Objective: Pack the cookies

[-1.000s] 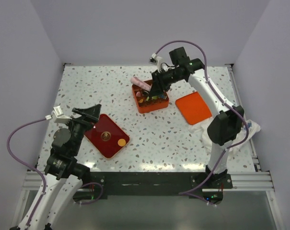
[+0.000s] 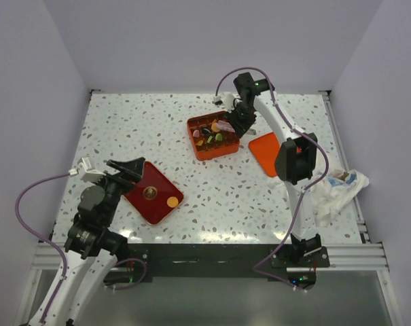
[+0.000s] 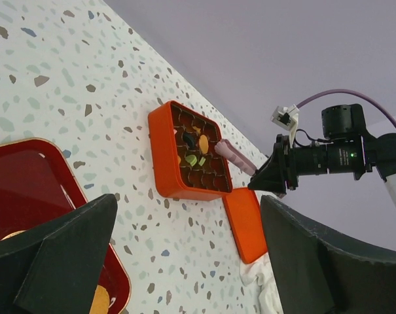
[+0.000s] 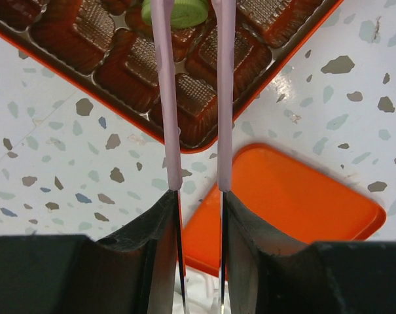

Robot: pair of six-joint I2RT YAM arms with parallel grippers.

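An orange-walled box (image 2: 216, 154) with a divided brown insert stands at the back centre, holding several small cookies in mixed colours. My right gripper (image 2: 227, 126) is over the box's right part; in the right wrist view the long pink tongs it holds (image 4: 224, 118) reach over a green cookie (image 4: 184, 16), whose top end is out of frame. A dark red tray (image 2: 157, 204) at the left holds a yellow cookie (image 2: 172, 202) and a brown round piece (image 2: 150, 193). My left gripper (image 2: 134, 170) stands open above that tray.
An orange tray (image 2: 265, 155) lies right of the box. A crumpled white cloth (image 2: 334, 200) lies at the front right. The middle and back left of the table are clear.
My right gripper has moved right, back and down, still above the box. My left arm has shifted slightly toward the right and front.
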